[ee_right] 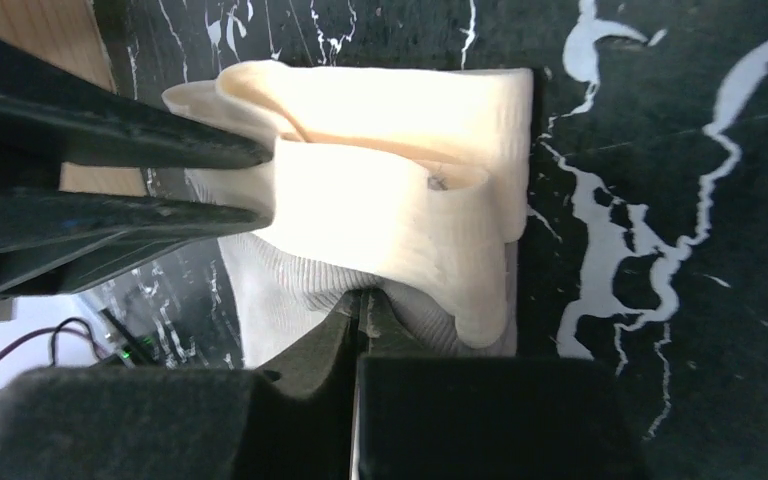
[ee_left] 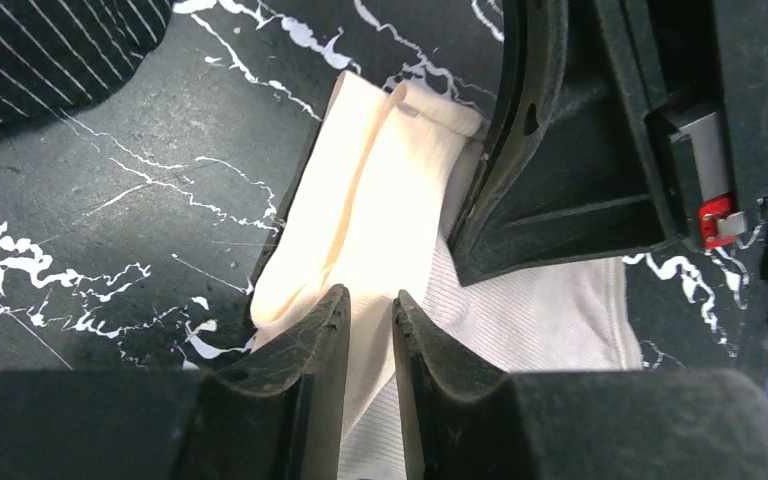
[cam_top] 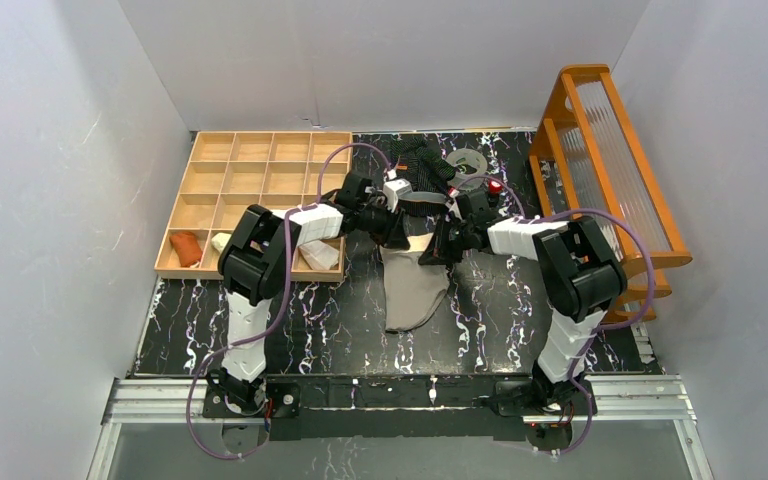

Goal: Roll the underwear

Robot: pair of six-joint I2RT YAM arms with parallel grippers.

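The grey underwear lies flat on the dark marbled table, its cream waistband folded over at the far edge. My left gripper is shut on the waistband, and in the right wrist view its two fingers come in from the left around the cream fold. Close beside it, my right gripper is shut, its tips pressed into wrinkled grey cloth just under the band. Whether a thin bit of cloth sits between those tips is hidden. Both grippers cover part of the far edge in the top view.
A wooden compartment box holding a few folded cloths stands at the left. Dark striped cloth and a grey round item lie behind the grippers. An orange wooden rack stands right. The table's front is clear.
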